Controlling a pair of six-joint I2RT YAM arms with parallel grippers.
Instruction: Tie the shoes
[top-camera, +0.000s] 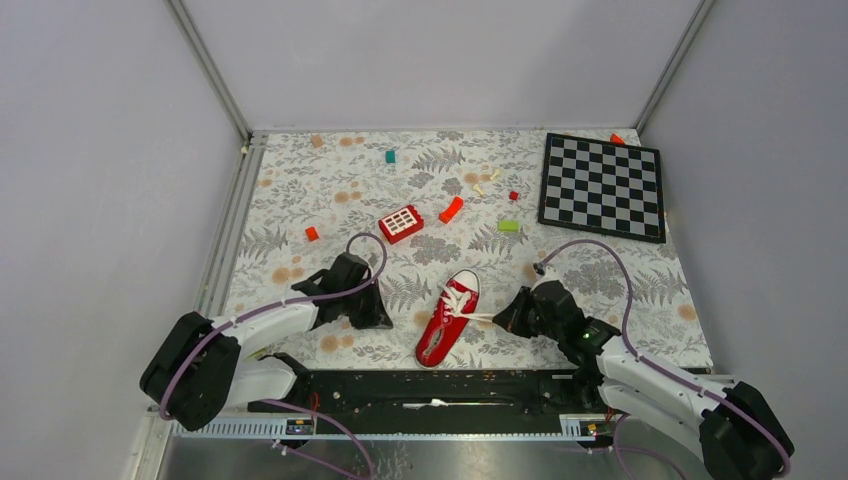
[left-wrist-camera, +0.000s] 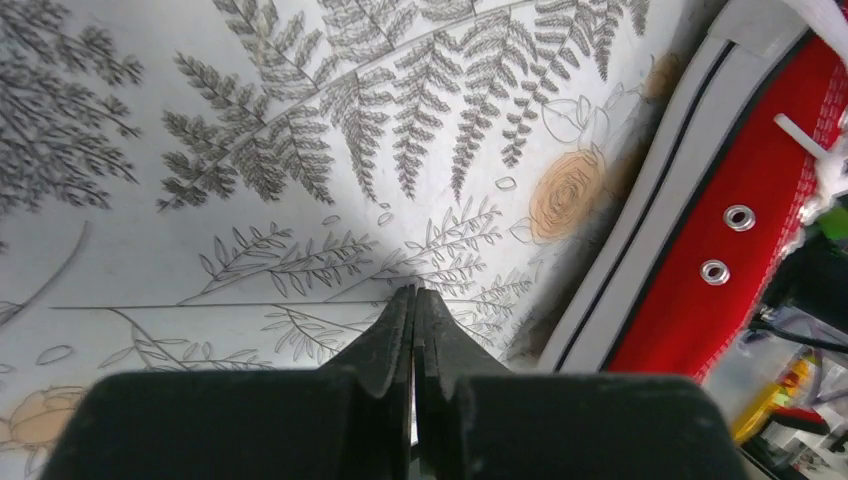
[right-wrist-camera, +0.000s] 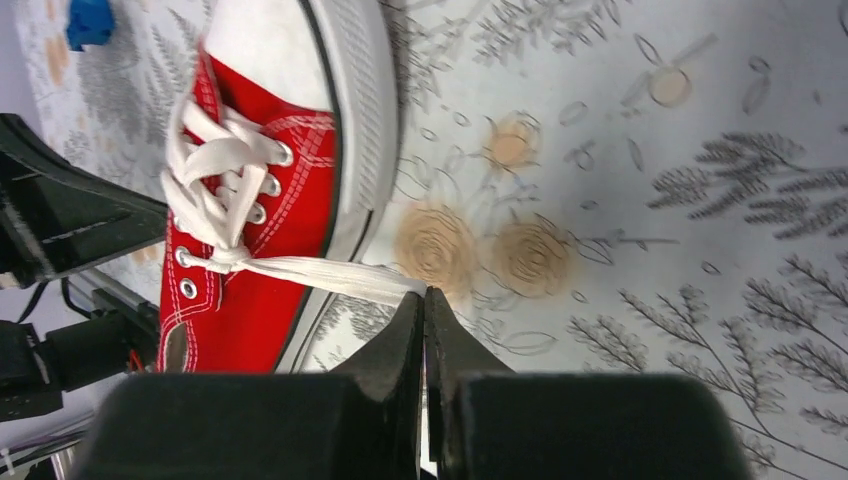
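A red canvas shoe (top-camera: 440, 330) with a white toe and white laces lies tilted between the arms; a knot (right-wrist-camera: 228, 255) shows in the laces. My right gripper (top-camera: 503, 322) is shut on a white lace (right-wrist-camera: 330, 275) pulled taut from the knot toward the right. My left gripper (top-camera: 382, 322) is shut just above the cloth left of the shoe, with nothing showing between its fingertips in the left wrist view.
A red-and-white block (top-camera: 400, 223) and small coloured pieces, among them a red bar (top-camera: 450, 210), lie behind the shoe. A chessboard (top-camera: 600, 188) sits at the back right. The cloth around the shoe is mostly clear.
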